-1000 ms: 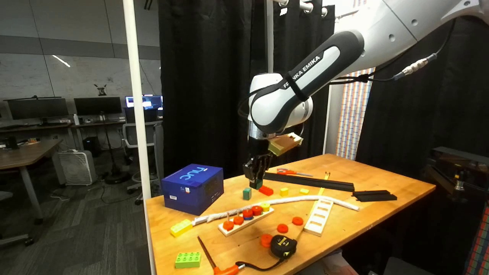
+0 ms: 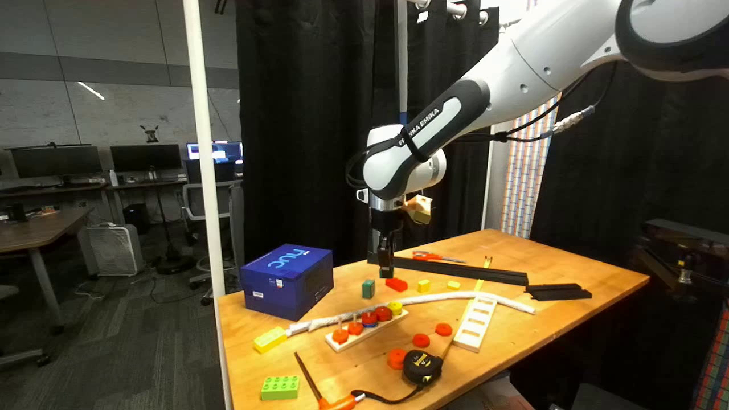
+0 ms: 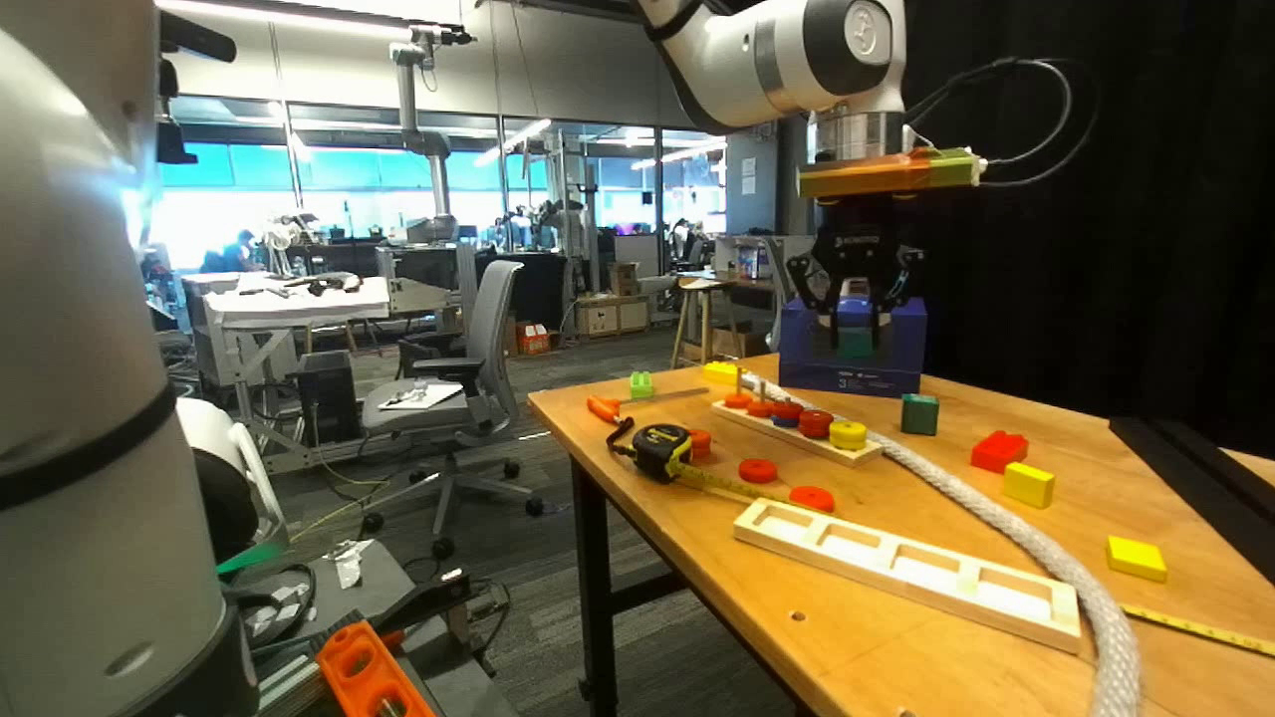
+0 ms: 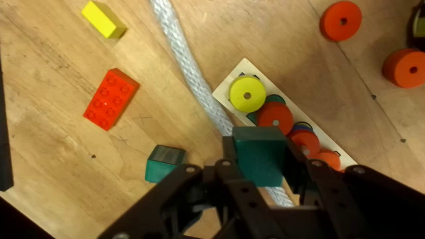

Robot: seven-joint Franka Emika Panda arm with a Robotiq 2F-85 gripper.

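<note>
A green block [image 4: 261,157] is clamped between the black fingers of my gripper, which is shut on it. In exterior view 2 the gripper [image 3: 854,335] hangs above the table with the held block [image 3: 854,343] at its tips, in front of the blue box. A second green block [image 3: 919,413] lies on the table; the wrist view has this block [image 4: 164,162] left of the gripper. A wooden peg board [image 4: 293,107] with a yellow ring and several red rings appears partly behind the held block. In exterior view 1 the fingers mostly hide that block.
A white rope [image 3: 1016,532] curves across the table beside the peg board. A red brick [image 3: 999,450], a yellow block [image 3: 1029,484], a tape measure [image 2: 421,367] and a wooden frame [image 3: 908,568] lie around. The blue box [image 2: 287,281] stands at the table's far left.
The arm has swung and turned, so the gripper now points more nearly straight down, with its fingers slightly to the right in exterior view 1. Objects on the table have stayed put.
</note>
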